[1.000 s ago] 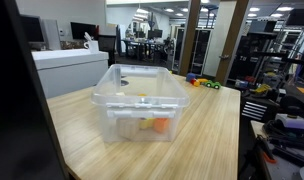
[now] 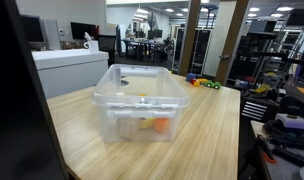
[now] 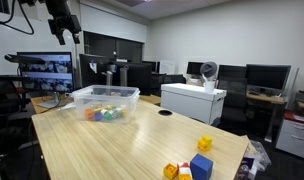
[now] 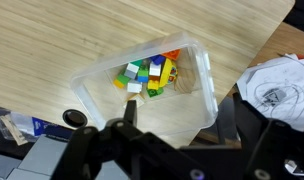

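Note:
A clear plastic bin (image 2: 140, 103) stands upright on the wooden table, with several coloured blocks inside. In the wrist view the bin (image 4: 177, 123) lies below my gripper, whose two dark fingers are spread apart with nothing between them. The blocks gather toward one end of the bin, among them a yellow block (image 4: 166, 72), a red-orange block (image 4: 171, 54) and green, blue and white ones. From the second exterior view my gripper (image 3: 71, 38) hangs high above the table, well clear of the bin (image 3: 104, 95).
At the table's other end sit loose pieces: a yellow block (image 3: 205, 142), a blue block (image 3: 201, 166), an orange-yellow block (image 3: 170, 171) and a red-and-white piece (image 3: 185, 172). A black disc (image 3: 165, 112) lies near the back edge. Mid-table is bare.

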